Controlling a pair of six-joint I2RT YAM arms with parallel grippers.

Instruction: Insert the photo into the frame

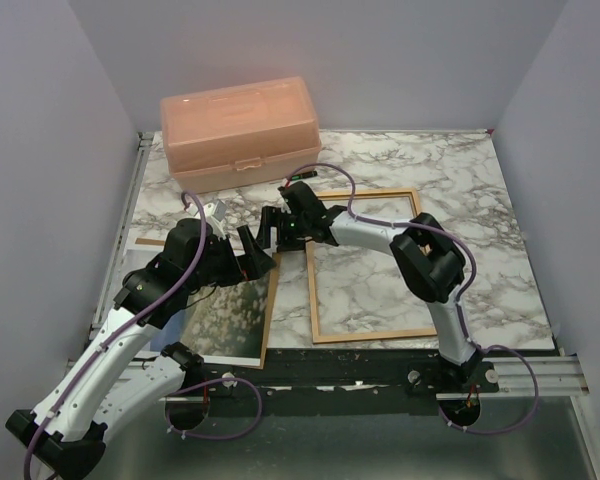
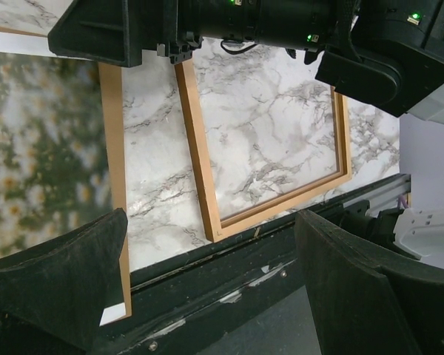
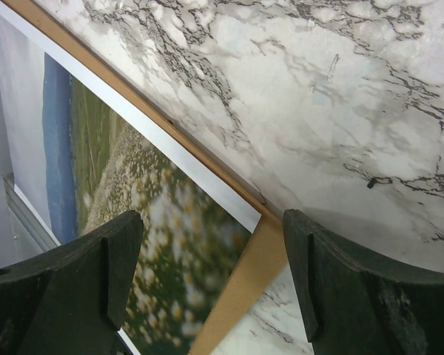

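Note:
The photo [image 1: 238,322], a landscape with pale flowers and a white border, lies on a brown backing board [image 1: 272,315] at the table's left. To its right rests the empty wooden frame [image 1: 314,300]. My left gripper [image 1: 257,253] hovers over the photo's right side, fingers apart; its wrist view shows the photo [image 2: 44,148] and frame [image 2: 198,148] beyond its fingers. At the board's far right corner is my right gripper, also open. The board's corner [image 3: 263,248] shows between its fingers, close by the right one; whether they touch, I cannot tell.
A closed orange-pink case [image 1: 240,130] stands at the back left. Just in front of it lies a small black object [image 1: 302,176]. Bare marble [image 1: 470,200] stretches along the right side. The left arm covers much of the photo.

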